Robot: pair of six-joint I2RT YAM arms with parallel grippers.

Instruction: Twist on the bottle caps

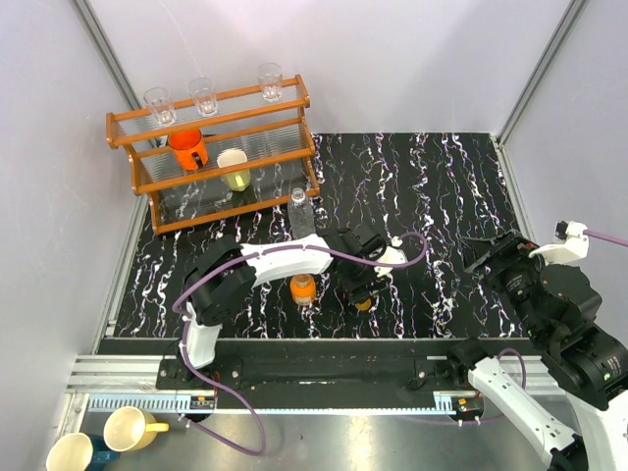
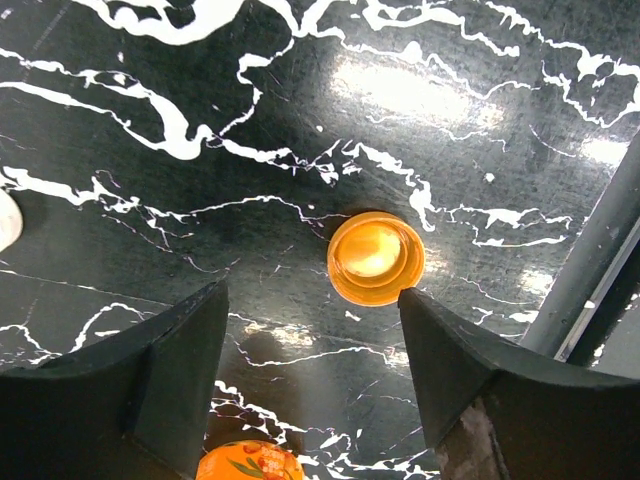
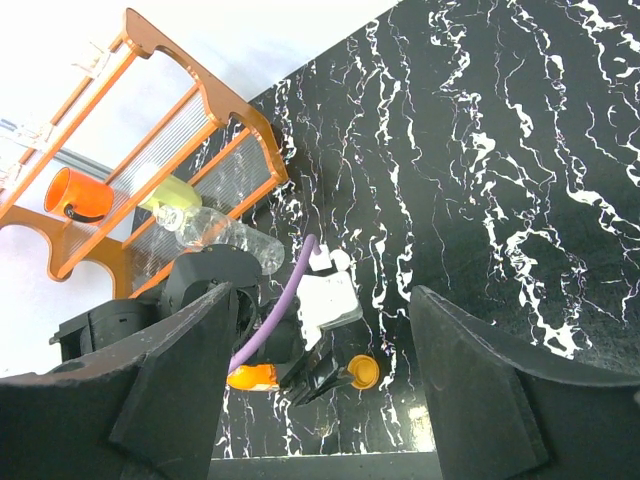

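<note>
An orange round cap (image 2: 376,258) lies on the black marbled table, between my left gripper's fingertips and a little ahead of them in the left wrist view. My left gripper is open above it, with nothing held. From above, the left arm partly covers the cap (image 1: 363,305). An orange bottle (image 1: 303,288) stands to the cap's left, and a clear bottle (image 1: 300,212) is farther back near the rack. Over the table's right side, my right gripper is open and empty.
A wooden rack (image 1: 221,152) with glasses and cups stands at the back left. At the left wrist view's edge lies a white round piece (image 2: 8,220). The table's front edge (image 1: 324,340) is close to the cap. Its back right area is clear.
</note>
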